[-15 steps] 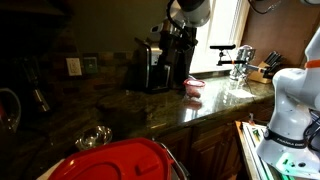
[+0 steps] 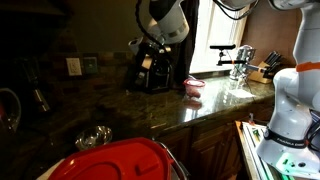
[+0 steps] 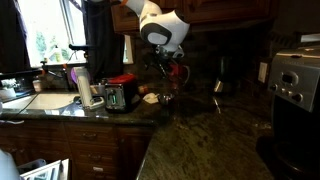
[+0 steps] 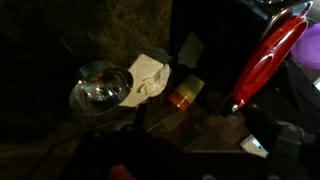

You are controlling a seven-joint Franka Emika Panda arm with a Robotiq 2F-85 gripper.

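In exterior view 1 my gripper (image 2: 143, 52) hangs in the air above the counter, in front of the dark appliance against the back wall. The arm's dark end blends into the background there, so the fingers cannot be made out. A shiny round bowl (image 2: 94, 137) rests on the counter to the lower left. In the wrist view this bowl (image 4: 100, 88) is left of a crumpled white cloth (image 4: 148, 80). A small yellow and red item (image 4: 185, 93) lies right of the cloth. Dark finger shapes show along the bottom, too dim to read.
A red-sided toaster (image 4: 265, 65) stands beside the cloth, with a pink bowl (image 4: 307, 48) beyond it. A large red tray (image 2: 115, 162) fills the foreground of exterior view 1. The near counter (image 3: 210, 150) is mostly bare in exterior view 2.
In exterior view 1 the arm has swung left and its end has tilted, bringing the gripper away from the pink bowl's side. The counter items have stayed put.
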